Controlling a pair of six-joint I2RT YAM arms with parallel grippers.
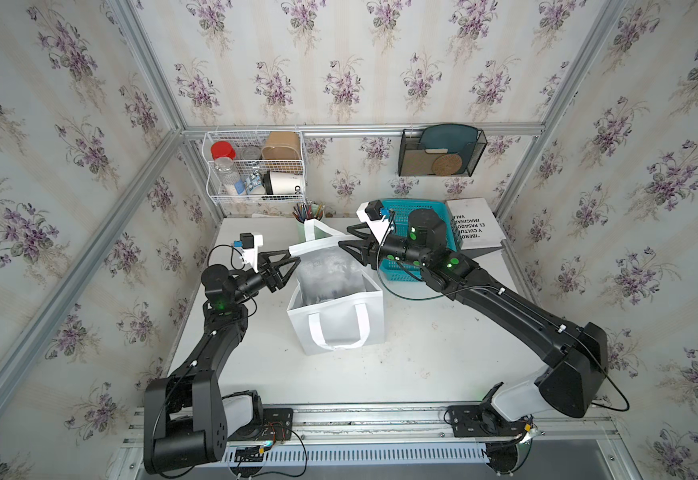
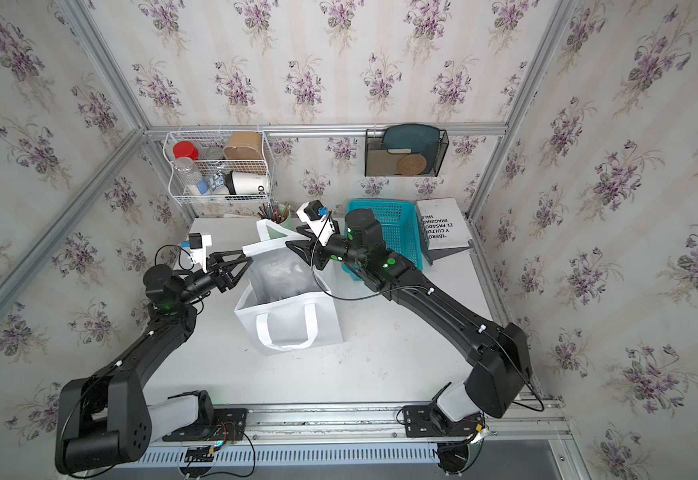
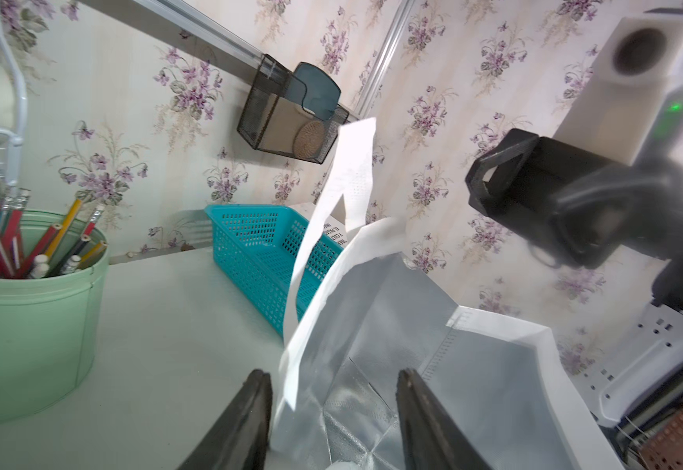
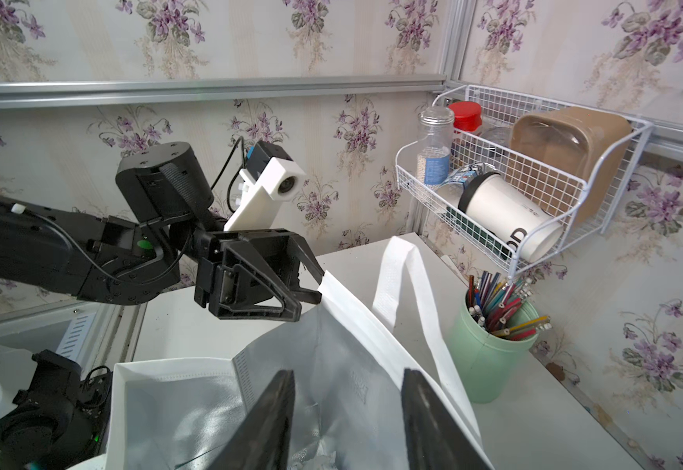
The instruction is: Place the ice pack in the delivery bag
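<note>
The white delivery bag (image 1: 337,318) stands open-topped on the table, silver inside, handles at front and back. My left gripper (image 1: 293,260) is at the left end of the bag's back rim. In the left wrist view its fingers (image 3: 256,415) stand apart, with the rim (image 3: 298,352) running down between them. My right gripper (image 1: 346,240) is at the right end of that rim. Its fingers (image 4: 274,419) are apart too, the rim (image 4: 372,325) passing close by the right-hand finger. No ice pack can be made out clearly; the bag's floor is mostly hidden.
Behind the bag stands a green pencil bucket (image 4: 490,344). A teal basket (image 1: 421,214) is at the back right, beside a white book box (image 1: 477,224). A wire shelf (image 1: 254,168) hangs on the back wall. The table's front right is clear.
</note>
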